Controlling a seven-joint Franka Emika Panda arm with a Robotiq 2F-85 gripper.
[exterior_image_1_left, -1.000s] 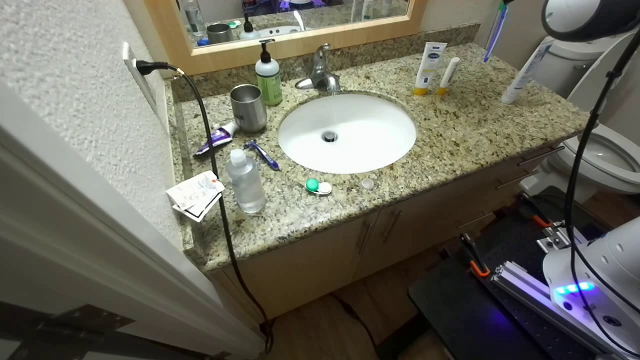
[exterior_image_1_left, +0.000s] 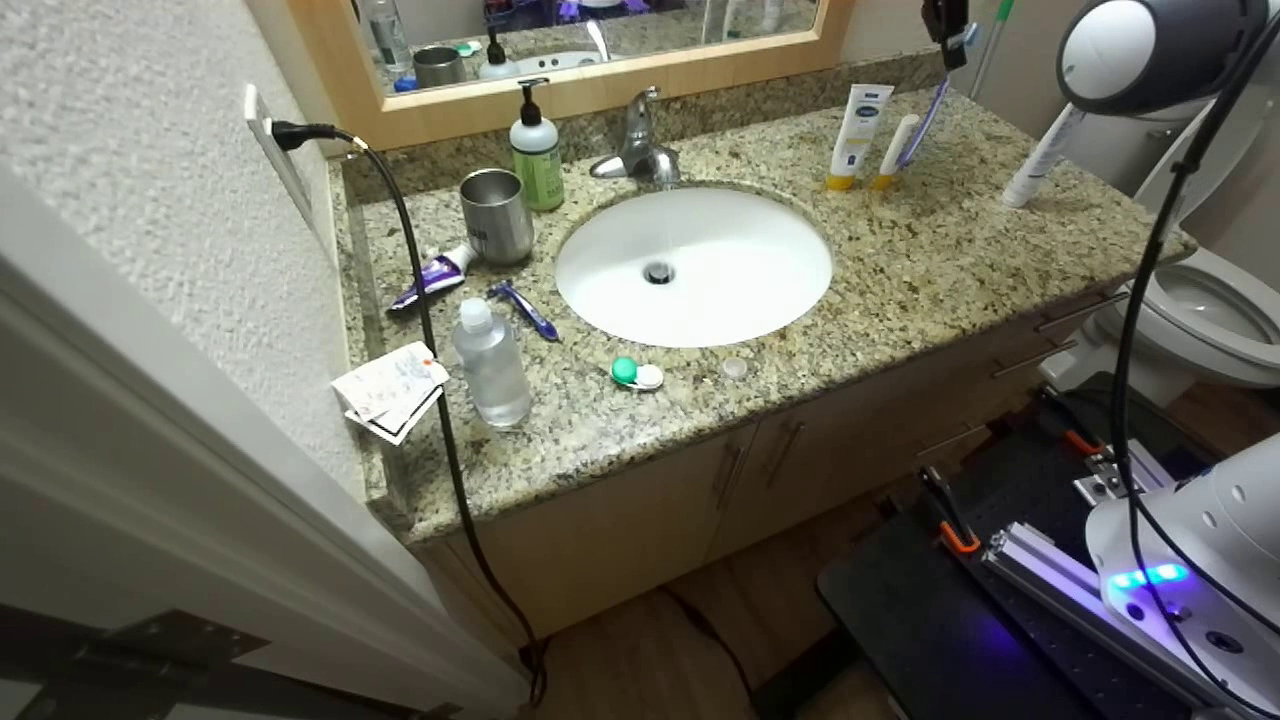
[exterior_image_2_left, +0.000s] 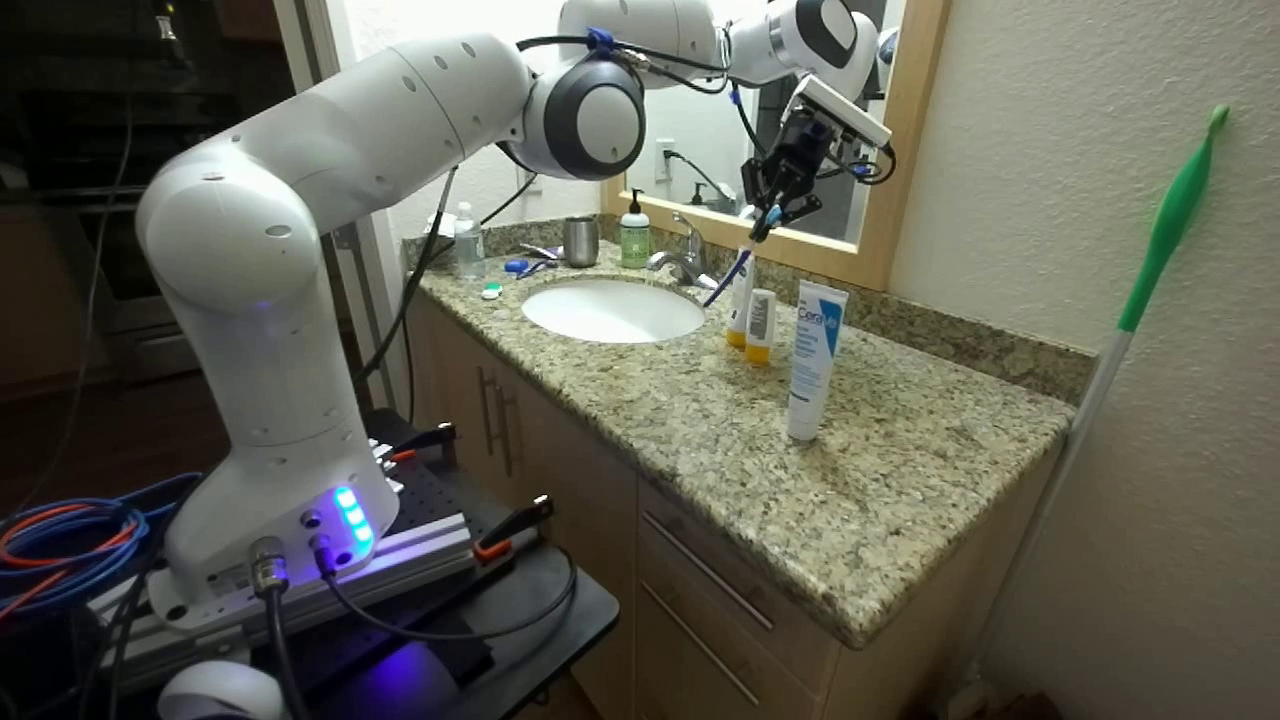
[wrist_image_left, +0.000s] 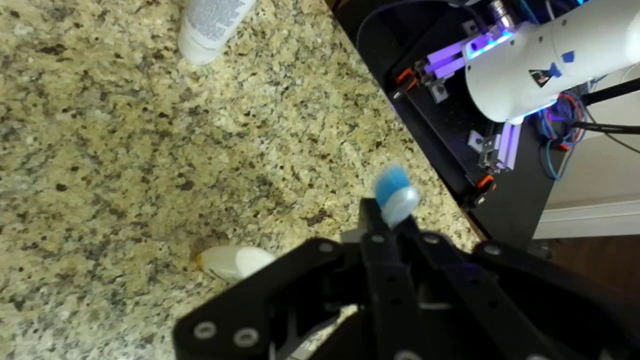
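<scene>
A purple toothbrush (exterior_image_1_left: 925, 124) hangs handle-down from my gripper (exterior_image_1_left: 956, 50), which is shut on it above the back right of the counter. In exterior view 2 the toothbrush handle (exterior_image_2_left: 726, 278) slants down beside the upright tubes right of the sink. My gripper (exterior_image_2_left: 771, 222) grips it near the head there. The wrist view shows the pale blue bristles (wrist_image_left: 392, 183) sticking out past the black fingertips, slightly blurred. Whether the handle's lower end touches anything cannot be told. A steel cup (exterior_image_1_left: 497, 216) stands left of the sink.
Several upright tubes stand on the right side, among them a white CeraVe tube (exterior_image_2_left: 816, 360) and a yellow-capped one (exterior_image_1_left: 859, 136). The sink (exterior_image_1_left: 696, 270), faucet (exterior_image_1_left: 644, 150), soap bottle (exterior_image_1_left: 536, 156) and clear bottle (exterior_image_1_left: 491, 366) occupy the rest; the front right counter is bare.
My gripper and the toothbrush have moved down, staying near the yellow-capped tubes. The counter items stay put.
</scene>
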